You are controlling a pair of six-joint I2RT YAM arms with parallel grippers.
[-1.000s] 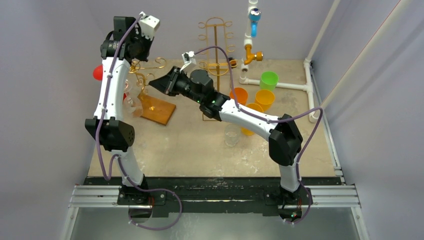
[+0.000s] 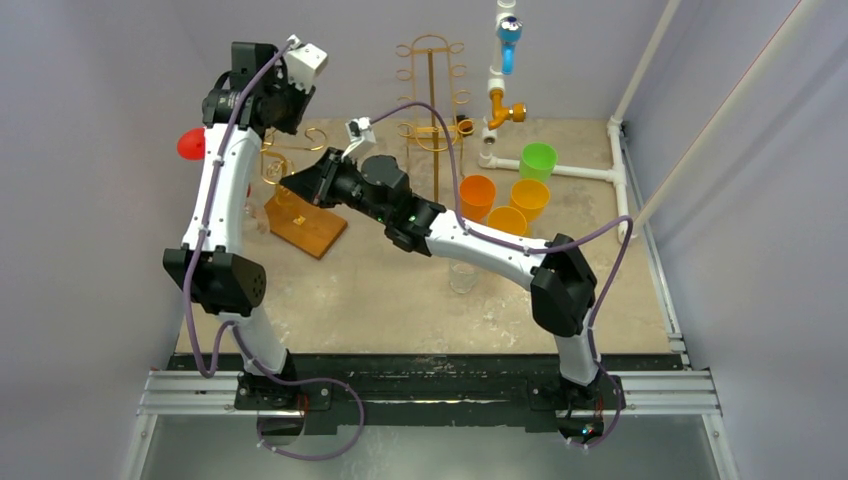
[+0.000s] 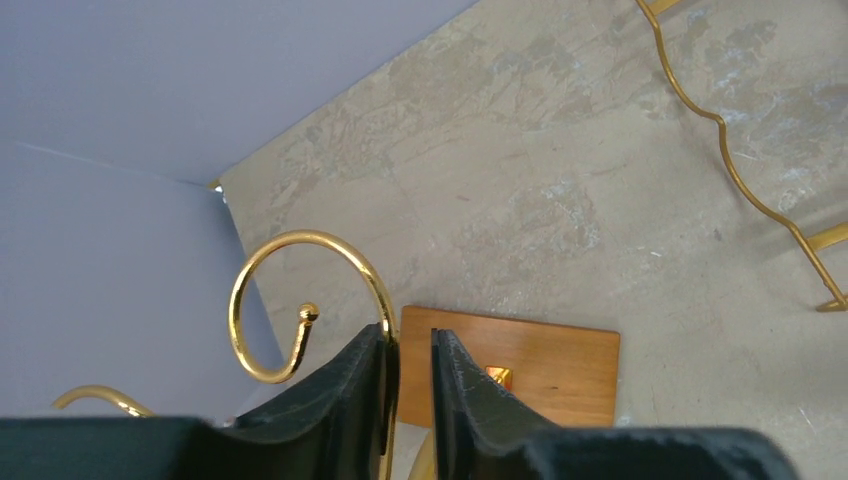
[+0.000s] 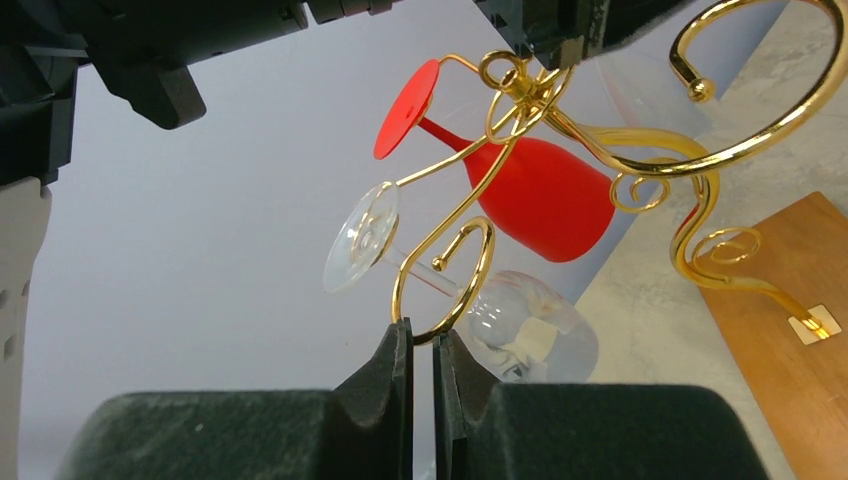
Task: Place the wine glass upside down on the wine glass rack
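A gold wine glass rack point(image 4: 700, 220) stands on a wooden base point(image 2: 308, 226) at the left of the table. The clear wine glass point(image 4: 535, 330) is bowl-down, its foot above and its stem passing by a gold loop; whether the stem sits inside the loop is hard to tell. My right gripper is shut on that loop's wire. A red wine glass point(image 4: 555, 200) also hangs upside down among the rack's arms. My left gripper is part open at the rack's far side, a gold hook's wire running along its left finger, no glass between the fingers.
Orange and yellow cups point(image 2: 530, 198), a green cup point(image 2: 538, 160) and a clear glass point(image 2: 462, 277) stand right of centre. Behind them are a taller gold rack point(image 2: 432, 100) and white pipes point(image 2: 580, 172) with a tap. The table's front middle is clear.
My right gripper has shifted slightly left and toward the front. The rack's base and red glass have slid a little left. The clear glass has moved left. The left gripper has dipped slightly frontward.
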